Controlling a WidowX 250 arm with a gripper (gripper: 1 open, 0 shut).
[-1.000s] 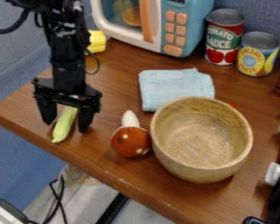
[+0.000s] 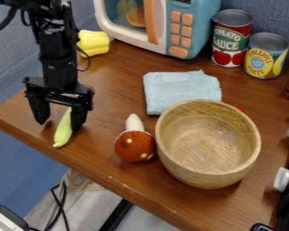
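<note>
My black gripper [image 2: 60, 110] is low over the left part of the wooden table, its two fingers spread apart. A pale yellow-green elongated vegetable [image 2: 64, 129] lies beneath and between them; whether they touch it I cannot tell. To its right sit a red toy mushroom [image 2: 135, 145] with a white stem and a wooden bowl [image 2: 208, 144]. A folded light blue cloth [image 2: 182, 89] lies behind the bowl.
A toy microwave [image 2: 159, 23] stands at the back, a yellow object [image 2: 94, 42] left of it, two cans [image 2: 230, 41] to its right. White knobs line the right edge. The table's middle left [image 2: 116, 90] is clear.
My gripper has moved a little to the left over the past second, uncovering more of the yellow object at the back. The vegetable and the other things have stayed put.
</note>
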